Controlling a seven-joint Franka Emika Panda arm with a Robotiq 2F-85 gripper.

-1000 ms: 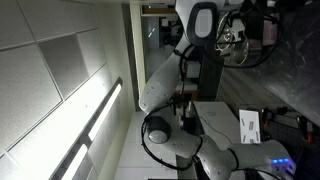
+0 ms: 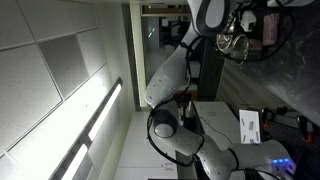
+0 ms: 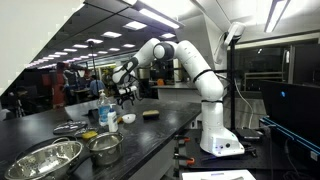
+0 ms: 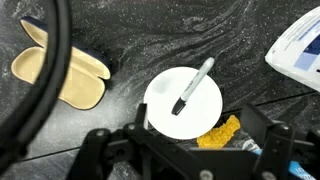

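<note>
A marker [image 4: 195, 86] with a grey barrel and black tip end lies across a white plate [image 4: 164, 88] in the wrist view. Below it in that view stands my gripper, open, its two dark fingers wide apart with nothing between them. The plate appears beneath the gripper. In exterior view 2 the arm reaches over the dark table, with the gripper [image 3: 127, 97] above the small white plate [image 3: 128, 118].
An open glasses case [image 4: 75, 80] lies left of the plate. An orange-yellow item [image 4: 219, 133] sits at its lower right, and a white container [image 4: 298, 50] at upper right. Metal pots [image 3: 105, 150] and bottles stand nearer in exterior view 2.
The upper arm has shifted slightly in exterior view 1.
</note>
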